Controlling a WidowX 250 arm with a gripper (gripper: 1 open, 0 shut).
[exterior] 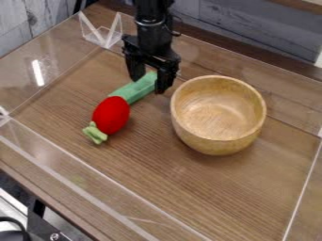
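My black gripper (150, 70) hangs from the top centre, low over the upper end of a green stick-like object (138, 88), its fingers apart; whether they touch it I cannot tell. A red oval object (112, 115) lies at the lower left, with a small green piece (94, 134) at its lower end. A large tan bowl (217, 138) stands to the right of the green object.
The brown wooden table (176, 198) is otherwise clear across the front and at the left. A clear plastic-looking item (101, 24) lies at the back left, near the table's edge.
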